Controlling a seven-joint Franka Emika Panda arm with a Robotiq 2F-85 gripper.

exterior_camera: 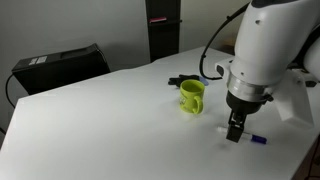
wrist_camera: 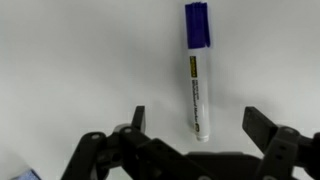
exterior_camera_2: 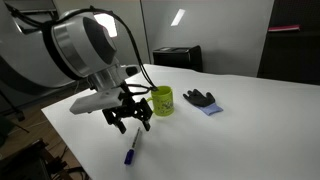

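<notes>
A white marker with a blue cap (wrist_camera: 199, 75) lies flat on the white table, its capped end away from my hand in the wrist view. In exterior view 1 the marker (exterior_camera: 256, 139) is partly hidden behind my fingers. My gripper is open above it, with the marker's white end showing between the two spread fingertips and not gripped. From the other side, the gripper (exterior_camera_2: 134, 126) hangs low over the marker (exterior_camera_2: 130, 155). How much height separates them is hard to tell.
A yellow-green mug (exterior_camera: 191, 97) stands near the gripper. Behind it lies a dark glove (exterior_camera_2: 201, 99) with a blue cuff (exterior_camera_2: 211, 109). A black box (exterior_camera: 60, 73) sits at the far left in exterior view 1. Much of the table (exterior_camera: 110, 125) is bare.
</notes>
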